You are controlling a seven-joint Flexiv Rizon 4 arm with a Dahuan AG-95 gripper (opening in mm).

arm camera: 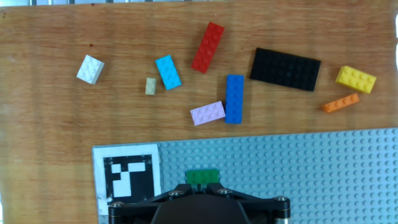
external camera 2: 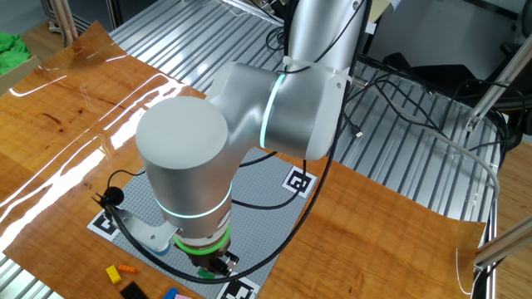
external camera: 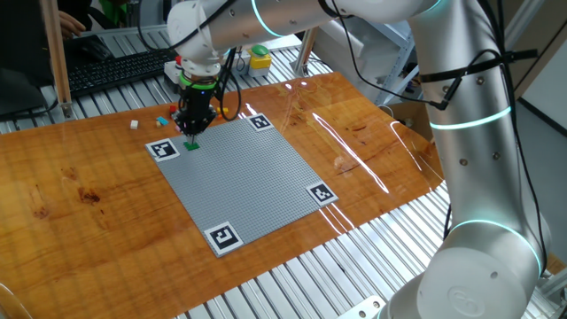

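A green brick (arm camera: 203, 177) lies on the grey baseplate (arm camera: 298, 168), just right of its corner marker (arm camera: 129, 177) in the wrist view. My gripper is directly at this brick and covers its near side. In exterior view 1 the gripper (external camera: 190, 136) points down with its tips at the green brick (external camera: 191, 146). From exterior view 2, the gripper (external camera 2: 221, 267) also appears beside the green patch of the brick (external camera 2: 204, 273). Whether the fingers are closed around the brick or merely touch it is hidden.
Loose on the wood beyond the plate lie a white brick (arm camera: 91, 69), a red brick (arm camera: 208, 48), a blue brick (arm camera: 234, 99), a lilac brick (arm camera: 208, 113), a black brick (arm camera: 285, 69), a yellow brick (arm camera: 356, 79) and several others. The plate's remaining surface looks bare.
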